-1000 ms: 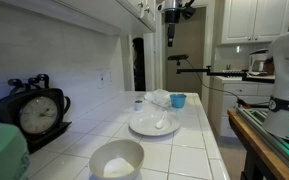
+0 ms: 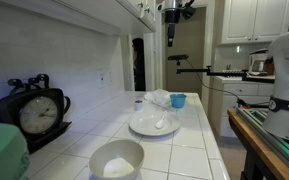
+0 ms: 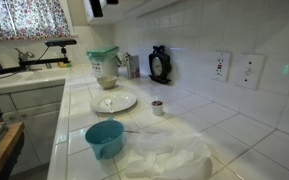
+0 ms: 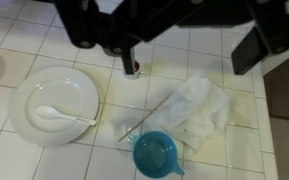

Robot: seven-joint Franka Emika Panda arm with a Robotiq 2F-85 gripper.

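My gripper (image 2: 171, 40) hangs high above the counter in the first exterior view. Across the top of the wrist view its dark fingers (image 4: 130, 62) stand wide apart, and nothing shows between them. Below lies a white plate (image 4: 32, 125) with a white spoon (image 4: 59, 114) on it. Beside a crumpled white cloth (image 4: 199, 112) sits a teal cup (image 4: 156, 154) with a handle; a thin stick (image 4: 142, 120) lies near both. A small cup with a dark top (image 3: 157, 107) stands by the wall side of the plate.
A pale bowl (image 2: 117, 160) stands at the near end of the counter, close to a black clock (image 2: 40, 110) and a green-lidded container (image 2: 2, 150). Wall cabinets (image 2: 89, 14) overhang the counter. Bare tile lies between plate and wall.
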